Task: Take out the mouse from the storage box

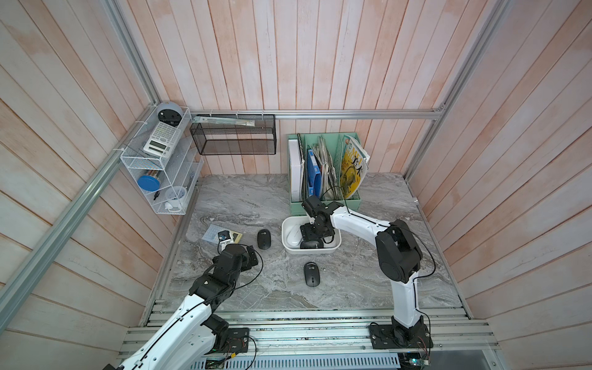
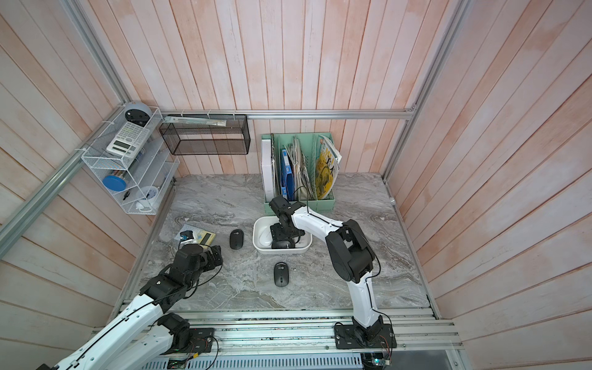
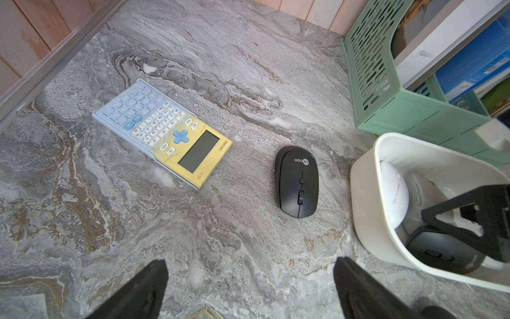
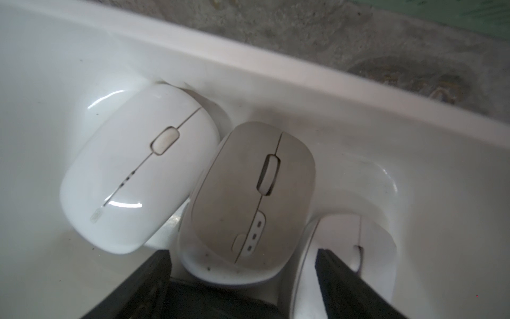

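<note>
The white storage box [image 1: 338,248] stands mid-table. Inside it the right wrist view shows a glossy white mouse [image 4: 140,167], a grey-topped mouse [image 4: 249,202] leaning beside it, and a paler mouse [image 4: 345,263] at the right. A black mouse [image 3: 443,250] lies along the box's near side. Over the box, my right gripper points down, open, its fingers on either side of the grey-topped mouse's near end, not closed on it. My left gripper is open and empty above the table, left of the box.
Two black mice are on the table: one left of the box [image 3: 297,181], one in front of it [image 1: 312,274]. A blue and yellow calculator [image 3: 164,133] lies further left. The green file holder [image 1: 299,208] stands close behind the box. Table to the right is clear.
</note>
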